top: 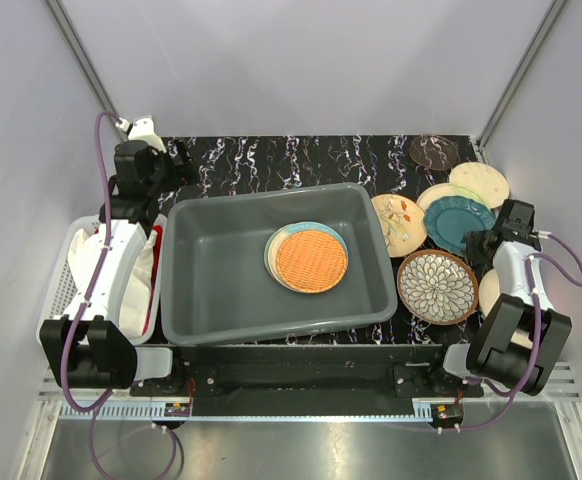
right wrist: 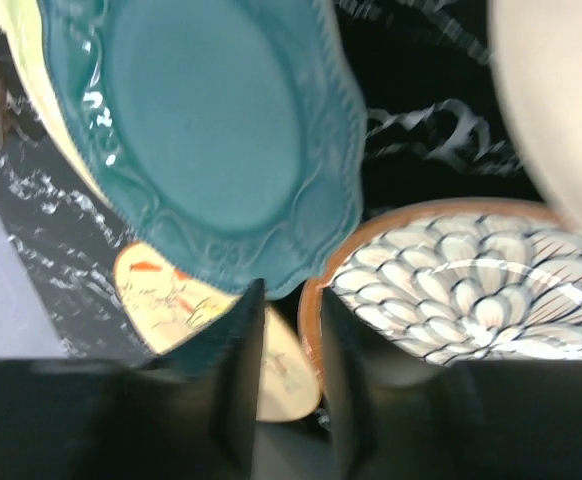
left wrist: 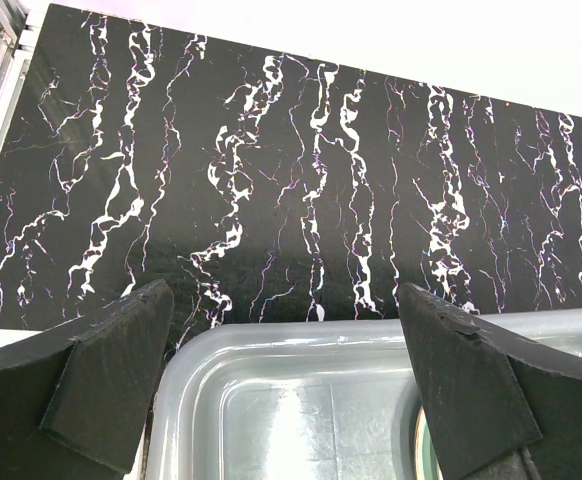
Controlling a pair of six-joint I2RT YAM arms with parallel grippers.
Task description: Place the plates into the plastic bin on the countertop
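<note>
The grey plastic bin (top: 221,290) holds a small stack of plates topped by an orange one (top: 311,262). On the right lie a teal plate (top: 453,215), a flower-patterned plate (top: 437,285), a floral cream plate (top: 391,225), pale plates (top: 479,180) and a dark plate (top: 434,151). My right gripper (top: 479,246) is low over the teal plate's near edge; in the right wrist view its fingers are blurred at that edge, with a narrow gap between them. My left gripper (top: 183,160) stands open at the back left, above the counter behind the bin, holding nothing.
A white basket (top: 63,290) with cloth sits at the far left, under the left arm. The marble counter (top: 271,160) behind the bin is bare. Walls bound both sides and the back.
</note>
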